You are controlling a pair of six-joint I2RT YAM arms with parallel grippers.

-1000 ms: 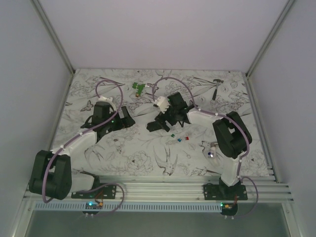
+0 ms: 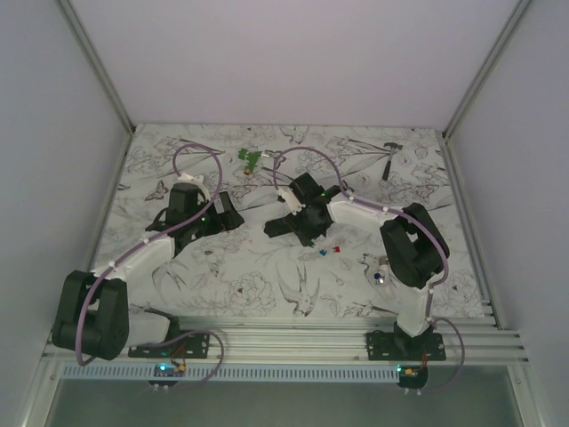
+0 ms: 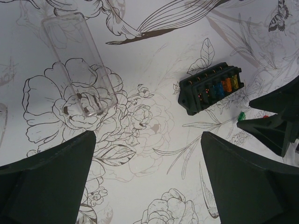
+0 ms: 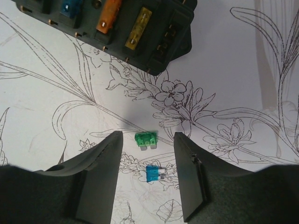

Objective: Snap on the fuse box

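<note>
The black fuse box, holding blue, orange and yellow fuses, lies on the patterned table, with a clear cover to its left in the left wrist view. In the right wrist view a green fuse lies below the box, between my right gripper's fingertips, which stand apart; a blue fuse lies just below it. My right gripper holds nothing visible. My left gripper stands open over the table left of the box, nothing between its fingers.
A green object lies at the back, a hammer at the back right. Small items lie to the right. The front middle of the table is clear apart from small fuses.
My right gripper has moved toward the front of the table, from over the fuse box to the small fuses. The left arm has not moved.
</note>
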